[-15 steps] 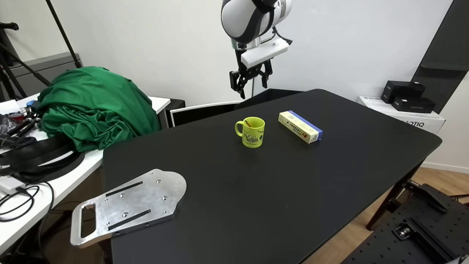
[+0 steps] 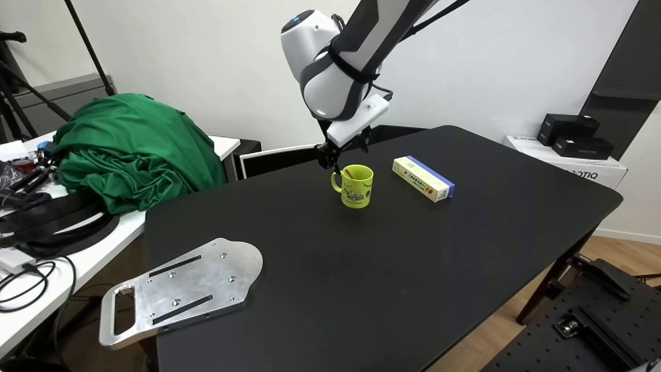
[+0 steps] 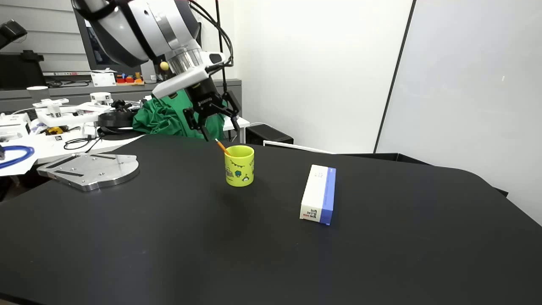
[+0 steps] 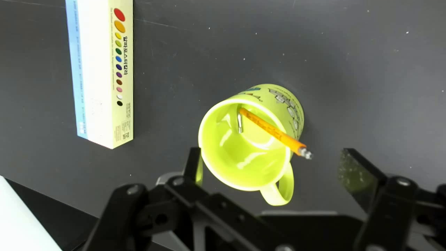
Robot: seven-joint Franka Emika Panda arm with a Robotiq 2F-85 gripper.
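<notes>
A lime-green mug (image 2: 356,193) with printed drawings stands upright on the black table. Inside it leans an orange pen (image 4: 274,130), its metal end sticking out over the rim near the handle. My gripper (image 3: 221,136) is above and behind the mug, tilted, its fingers wide apart and empty. From the wrist, the mug's rim and handle appear just ahead of the space between my fingers, which look clear of the pen.
A white, cream and blue paint box (image 3: 311,195) lies flat beside the mug. A metal plate (image 2: 201,282) rests at the table's left corner, near green cloth (image 2: 133,155) on a side table. The front and right of the black table (image 2: 496,204) are bare.
My arm has come down and forward toward the mug, and the gripper has tilted. Mug, pen and box are where they were.
</notes>
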